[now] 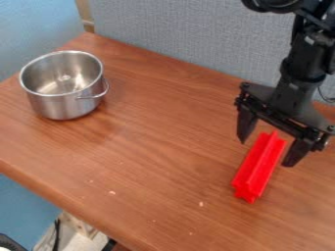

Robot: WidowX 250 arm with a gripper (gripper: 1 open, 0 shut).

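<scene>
A red elongated block [256, 172] lies on the wooden table at the right, pointing from near to far. My black gripper [268, 135] is over the far end of that block, its two fingers spread apart, one on either side above it, with nothing visibly held. Whether the fingertips touch the block is unclear.
A steel pot [63, 86] with a handle stands at the left of the wooden table [151, 157]. The middle of the table is clear. A grey padded wall [183, 34] runs along the back; the table's edge is at the lower left.
</scene>
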